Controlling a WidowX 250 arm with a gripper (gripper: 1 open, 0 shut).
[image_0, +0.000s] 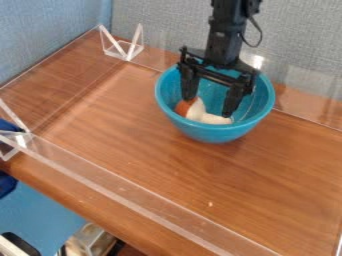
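Note:
My black gripper (214, 90) is lowered into a teal bowl (253, 105) at the upper middle of the camera view, open, its two fingers apart. Inside the bowl, below and between the fingers, lie a pale cream object (210, 117) and an orange-brown one (183, 107), partly hidden by the gripper and the bowl's front wall.
The wooden tabletop (174, 185) is clear in front and to the left. Clear panels edge it at back and sides, with clear triangular brackets (120, 48) at the corners. Grey walls stand behind.

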